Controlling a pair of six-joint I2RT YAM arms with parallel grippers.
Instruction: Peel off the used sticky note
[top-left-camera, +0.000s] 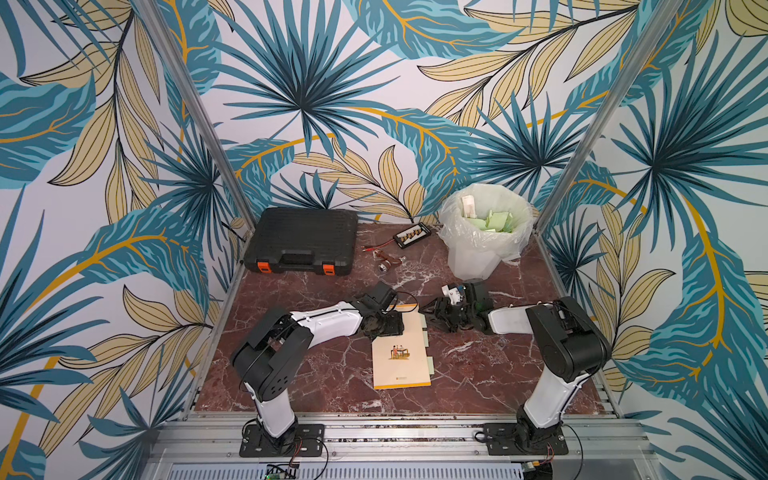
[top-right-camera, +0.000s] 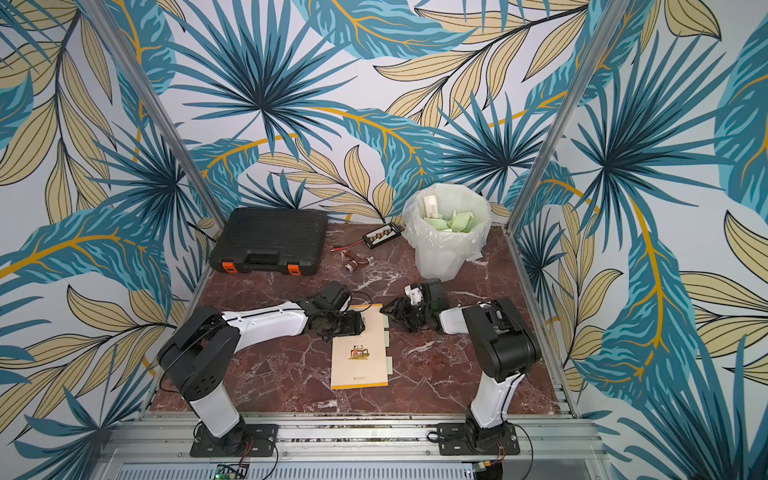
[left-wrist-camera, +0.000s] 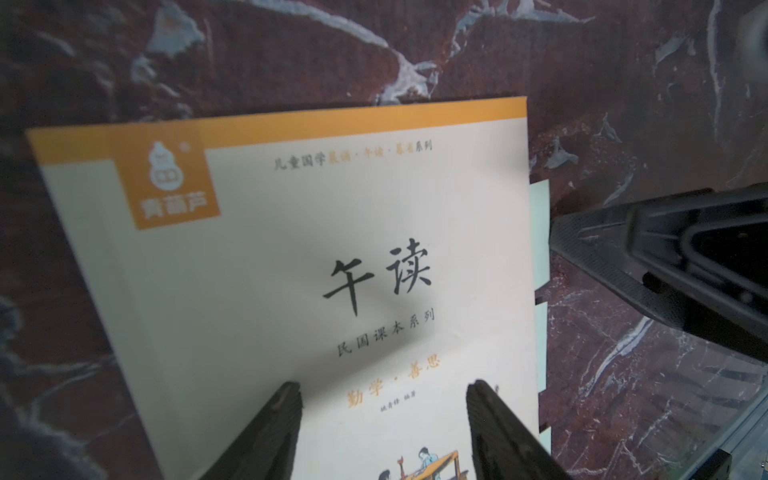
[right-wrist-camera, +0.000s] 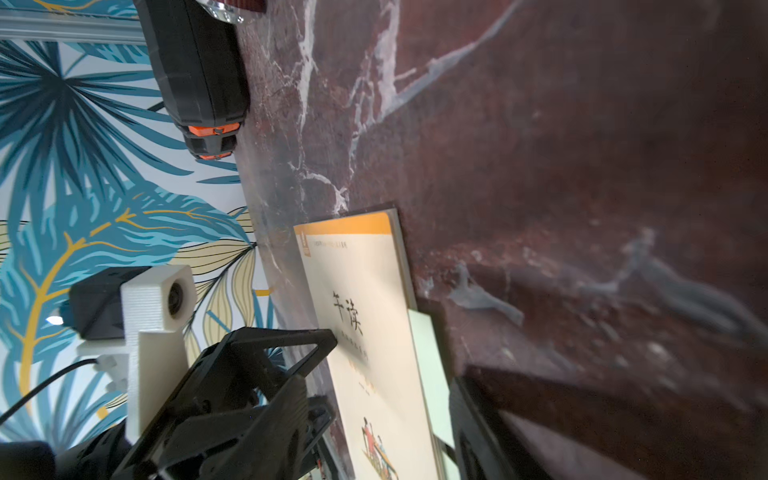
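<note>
A cream booklet (top-left-camera: 400, 368) with an orange edge lies on the table, pale green sticky tabs (left-wrist-camera: 539, 232) along its right side. My left gripper rests over the booklet's upper part, its fingers low on the cover; the frames do not show clearly what is between them. My right gripper is at the booklet's upper right, beside the top tab (right-wrist-camera: 428, 368), its fingers apart around that edge. In the left wrist view its black fingertips reach close to that tab.
A lined white bin (top-left-camera: 484, 248) holding green and white paper stands back right. A black case (top-left-camera: 300, 236) sits back left, with a small electronic board (top-left-camera: 412, 235) and wires between. The front table is clear beside the booklet.
</note>
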